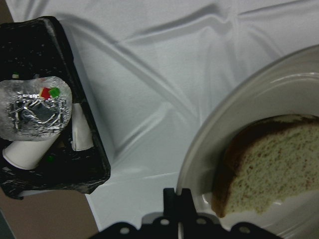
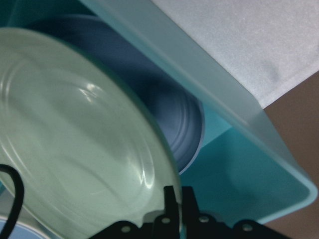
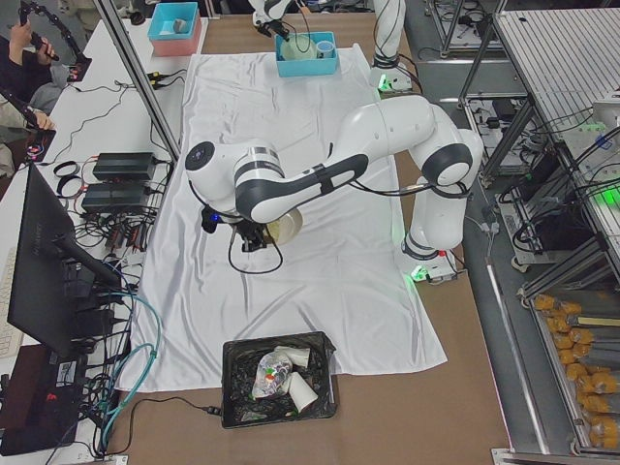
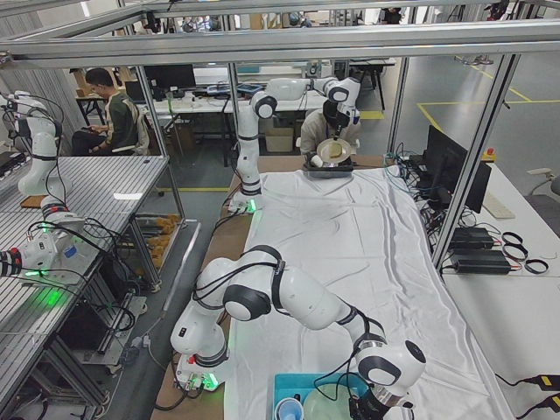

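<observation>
My left gripper is shut on the rim of a white plate (image 1: 299, 79) holding a slice of bread (image 1: 264, 169), raised over the white cloth. A black bin (image 1: 45, 45) with a crumpled foil piece (image 1: 30, 107) and white cups (image 1: 27, 152) lies beside it in the left wrist view. My right gripper is shut on the rim of a pale green plate (image 2: 75, 124), in a blue box (image 2: 239, 174) that also holds a blue plate (image 2: 174, 129).
The white cloth (image 3: 300, 329) is mostly clear between the blue box at the far end and the black bin. A monitor (image 3: 44, 271) and cables line one side.
</observation>
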